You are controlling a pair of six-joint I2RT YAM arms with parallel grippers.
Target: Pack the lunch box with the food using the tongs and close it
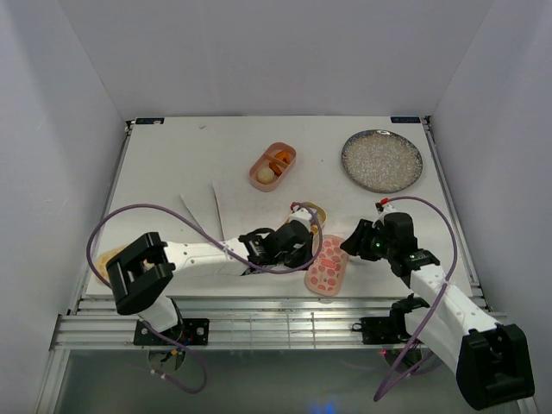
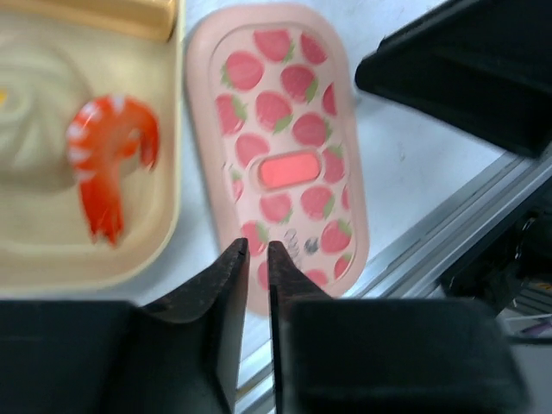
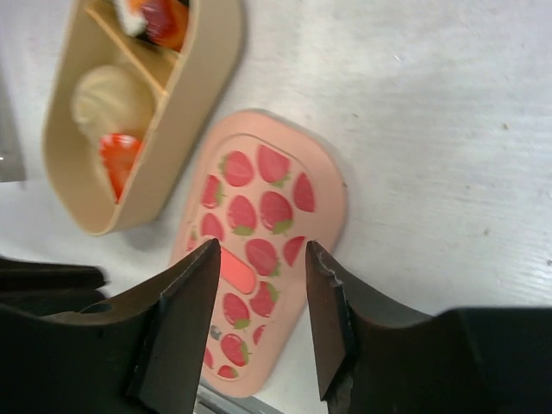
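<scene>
A pink lid with strawberries lies flat near the front edge. Just beside it stands a tan lunch box with food, including a shrimp, mostly behind my left arm in the top view. My left gripper hangs by the box and lid, fingertips close together, nothing visible between them. My right gripper is at the lid's right side, fingertips apart over it in the wrist view, holding nothing visible.
A pink lunch box with food stands at the back centre, a round speckled tray at the back right. A yellow lid lies far left, mostly hidden by my left arm. The back left is fairly clear.
</scene>
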